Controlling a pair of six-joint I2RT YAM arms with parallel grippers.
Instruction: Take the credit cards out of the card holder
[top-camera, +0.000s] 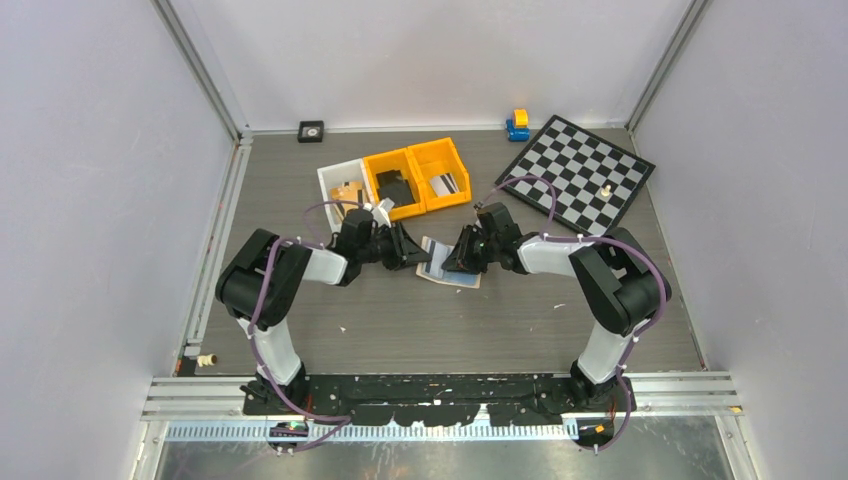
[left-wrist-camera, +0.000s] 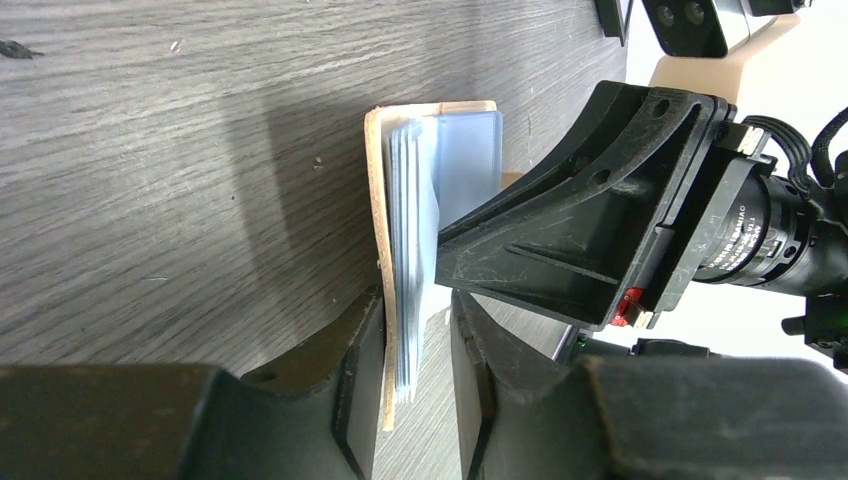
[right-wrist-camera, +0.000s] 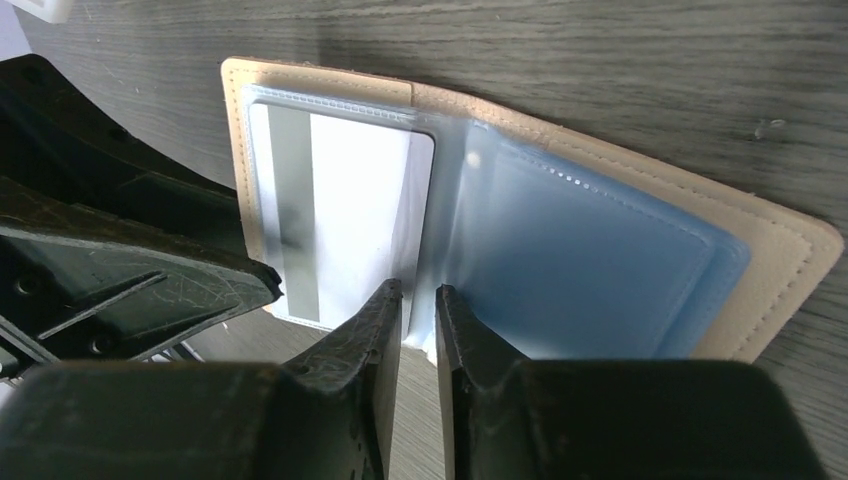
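Note:
The card holder (top-camera: 453, 279) has a tan cover and lies opened out, with clear blue sleeves (right-wrist-camera: 600, 240). One sleeve holds a white card with a grey stripe (right-wrist-camera: 355, 200). My left gripper is part open, its fingers either side of the holder's edge, where the stacked sleeves show; its right finger (left-wrist-camera: 470, 345) stands apart from them. The right gripper is narrowly open over the fold beside the card. The right gripper's fingers partly cover the card's lower corner.
Behind the arms stand a white bin (top-camera: 327, 186) and yellow bins (top-camera: 458, 200) holding cards and a dark item. A chessboard (top-camera: 578, 172) lies back right. Free table (top-camera: 430, 335) stretches in front.

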